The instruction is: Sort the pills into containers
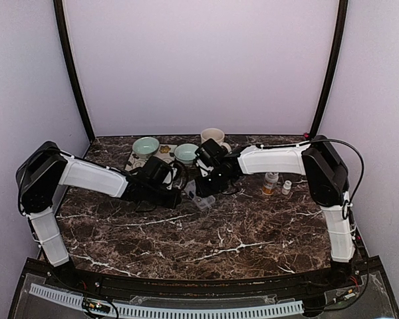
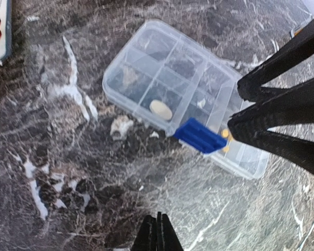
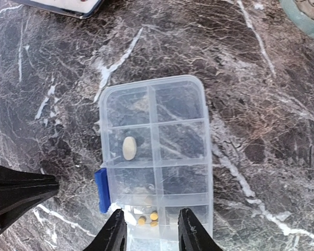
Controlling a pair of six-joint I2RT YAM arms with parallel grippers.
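Note:
A clear, divided pill box (image 1: 205, 202) with a blue latch (image 3: 102, 190) lies on the marble table between my arms. One of its compartments contains a white oval pill (image 3: 129, 148); three small orange-yellow pills (image 3: 154, 215) are grouped in another, closer to the right gripper's tips. My right gripper is over that end of the box, its fingers parted with nothing visibly held. Off the box's latch side, my left gripper is shut, and nothing shows between its tips. Whether the box's lid is closed, I cannot tell.
An orange-labelled bottle (image 1: 270, 183) and a small white bottle (image 1: 286, 187) stand to the right. Behind the arms are two pale green bowls (image 1: 145, 146), a patterned tray (image 1: 165, 153) and a white mug (image 1: 213, 137). The table's front is bare.

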